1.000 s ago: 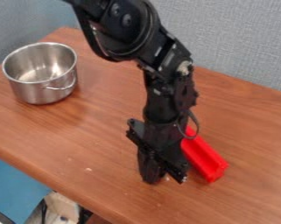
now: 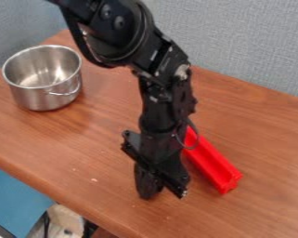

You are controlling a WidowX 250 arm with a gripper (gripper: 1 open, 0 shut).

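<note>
My black gripper (image 2: 156, 178) is low over the near part of the wooden table, its tips at or close to the surface. A dark shape sits at its fingers, and I cannot tell whether it is a held object or part of the gripper. A red elongated tray (image 2: 215, 169) lies just right of the gripper, partly hidden behind the arm.
A steel pot (image 2: 40, 91) with handles stands at the back left. The table (image 2: 256, 130) is clear on the right. Its near left edge borders a blue area (image 2: 15, 195), with some cables below.
The gripper and arm have shifted slightly to the left. The pot and red tray look unmoved.
</note>
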